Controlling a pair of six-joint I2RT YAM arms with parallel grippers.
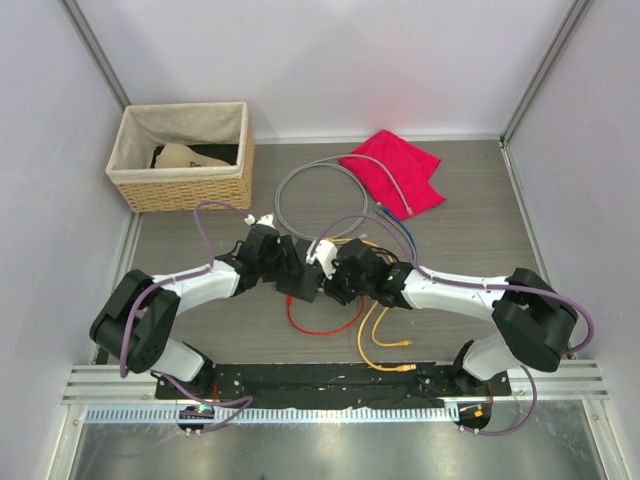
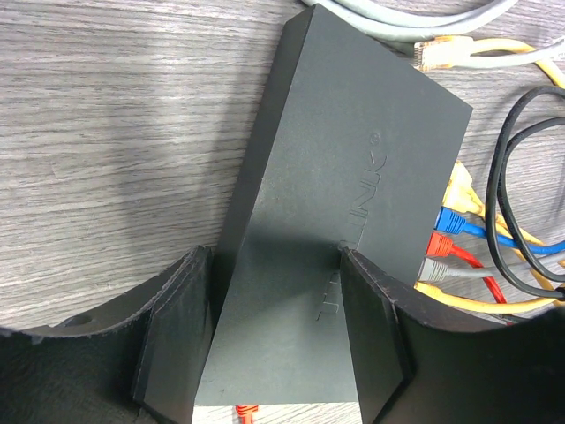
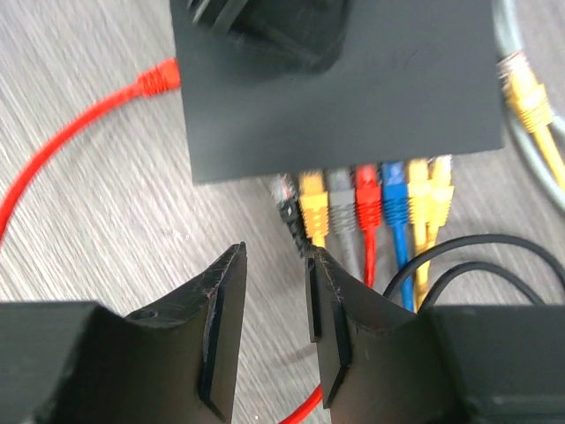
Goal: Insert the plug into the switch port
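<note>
The black switch (image 2: pixel 353 168) lies on the grey table, several cable plugs seated in its port side, among them a blue plug (image 3: pixel 395 194) and a red plug (image 3: pixel 368 199), and a black plug (image 3: pixel 287 199) lies loose and askew by that side. My left gripper straddles one long edge of the switch, its fingers part open and against the body. My right gripper hangs over the port side, open, with nothing between its fingers. A second, loose red plug (image 3: pixel 159 78) lies beside the switch.
A wicker basket (image 1: pixel 180 195) stands at the back left and a red cloth (image 1: pixel 410 170) at the back right. A coiled grey cable, loops of black cable and yellow cables lie around the switch. Bare table shows at front left.
</note>
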